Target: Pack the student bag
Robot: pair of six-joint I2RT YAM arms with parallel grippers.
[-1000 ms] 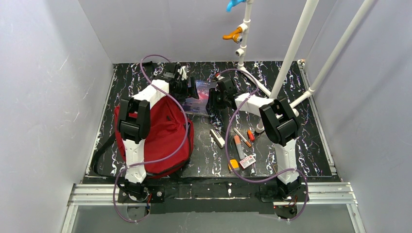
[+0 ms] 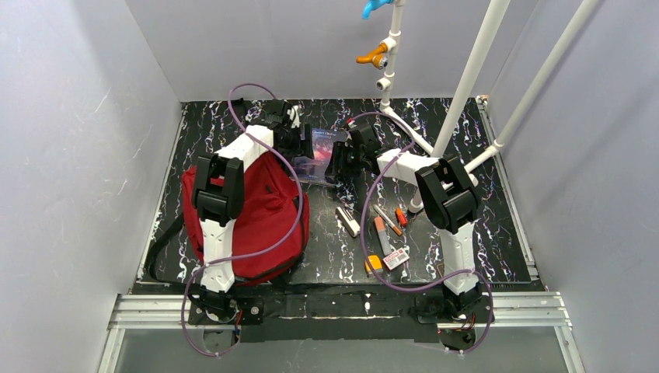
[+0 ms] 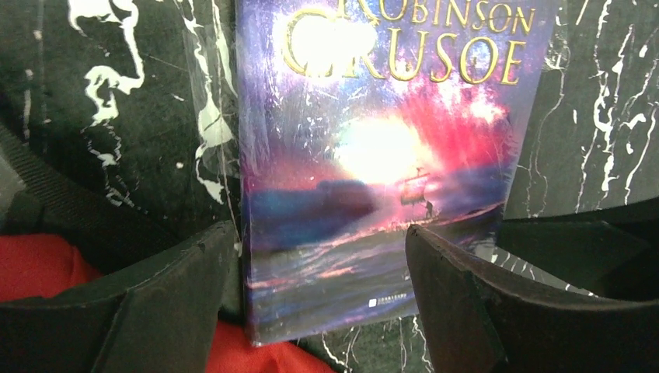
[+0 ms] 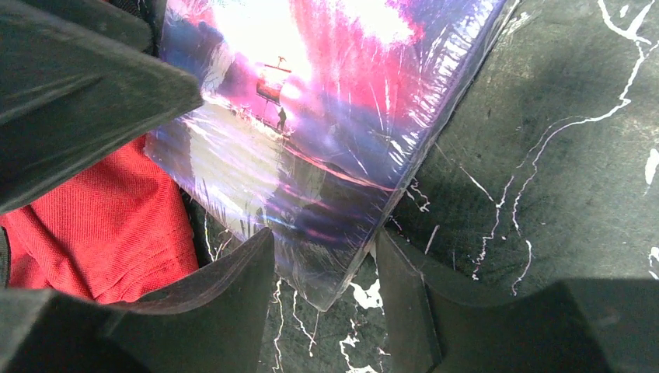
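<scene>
The purple-and-pink Robinson Crusoe book lies at the back middle of the dark table, its clear cover glinting in both wrist views. My left gripper is open over the lower part of the book, nothing held between its fingers. At the book's near right corner, my right gripper has its fingers apart, with the corner of the book showing between them; I cannot tell whether either finger touches it. The red bag lies at the left, partly under the left arm.
Right of the bag lie a white-and-dark item, a pen, an orange-and-grey item, a small red item, a yellow item and a white labelled box. White pipes rise at right.
My right gripper has shifted slightly left at the book's corner. The left gripper has moved only slightly, and the book shows no clear shift.
</scene>
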